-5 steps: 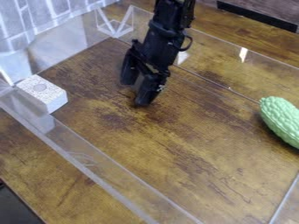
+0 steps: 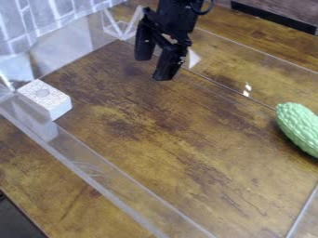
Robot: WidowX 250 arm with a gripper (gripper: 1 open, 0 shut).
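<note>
My black gripper hangs over the back middle of the wooden board, its fingers apart and pointing down, with nothing visible between them. The arm reaches up out of the top of the view. At the left lies a white speckled block. At the right edge lies a green bumpy object, like a corn cob or melon, partly cut off. A pale glint of light is on the clear plastic behind the gripper.
Clear plastic walls border the wooden surface. A light patterned cloth or panel is at the back left. The middle and front of the board are bare.
My gripper has risen and moved toward the back, away from the board's middle. The white block and the green object have not moved.
</note>
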